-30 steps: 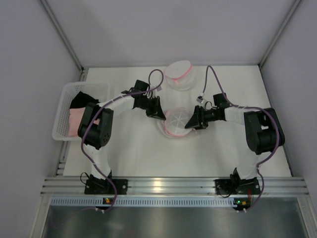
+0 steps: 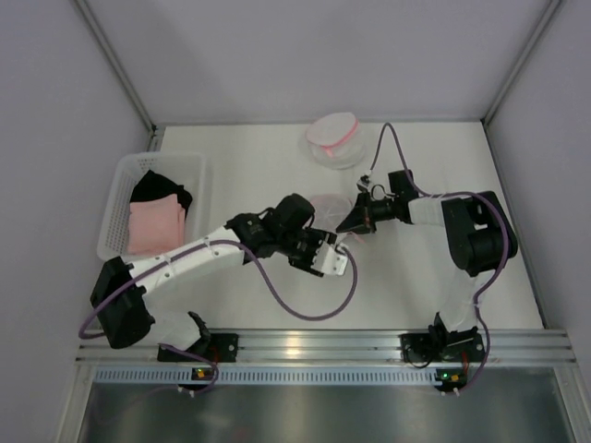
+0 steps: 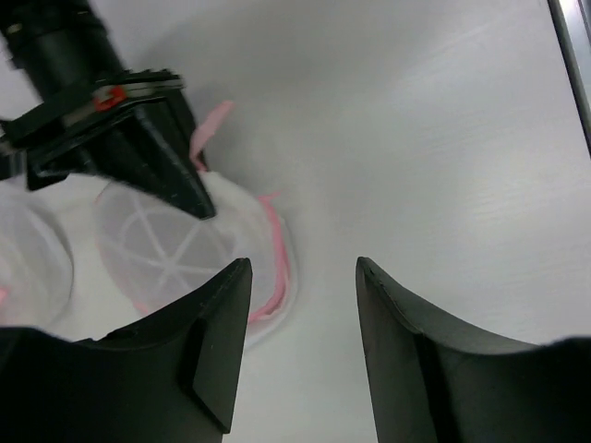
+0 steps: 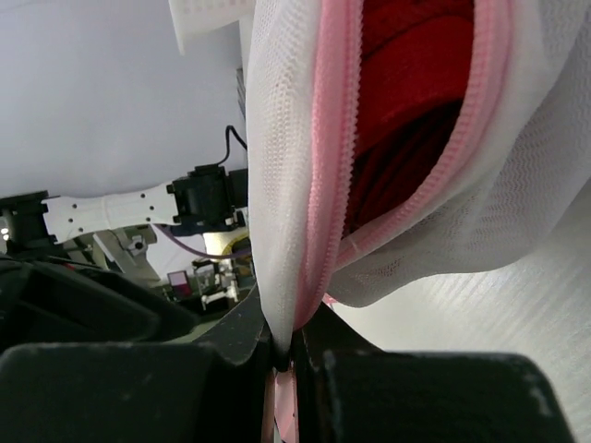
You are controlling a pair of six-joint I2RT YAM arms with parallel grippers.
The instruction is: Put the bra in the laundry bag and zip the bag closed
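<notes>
A white mesh laundry bag with pink zipper trim (image 3: 185,245) lies mid-table, partly hidden by my left arm in the top view. Inside its unzipped opening, in the right wrist view, red fabric (image 4: 406,83) shows. My right gripper is shut on a white and pink end of the bag, holding it up. My left gripper hangs open above the table beside the bag, nothing between its fingers; in the top view it is over the front middle.
A second round mesh bag (image 2: 334,134) lies at the back middle. A white basket (image 2: 115,208) with pink and black cloths stands at the left. The table's right and front right are clear.
My left arm has swung from the bag's left side toward the front, now lying across the middle. My right gripper has shifted slightly left on the bag.
</notes>
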